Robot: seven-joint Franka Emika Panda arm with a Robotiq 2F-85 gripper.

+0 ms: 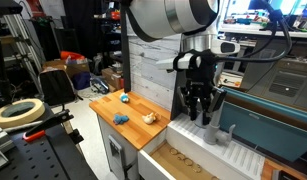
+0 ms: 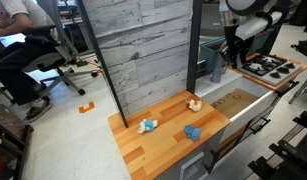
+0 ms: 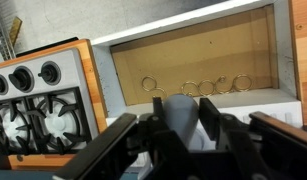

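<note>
In the wrist view a grey cylindrical object with a rounded end stands between the dark fingers, and my gripper is shut on it. Exterior view 1 shows the gripper low over the white counter strip behind the open drawer, with the grey object upright at its fingers. From the other side, the grey object appears beside the end of the wood-panelled wall. Its lower part is hard to make out.
An open white drawer with a brown bottom holds several brass-coloured rings. A stove stands beside it. On the wooden counter lie a blue toy, a cream toy and a blue-white toy.
</note>
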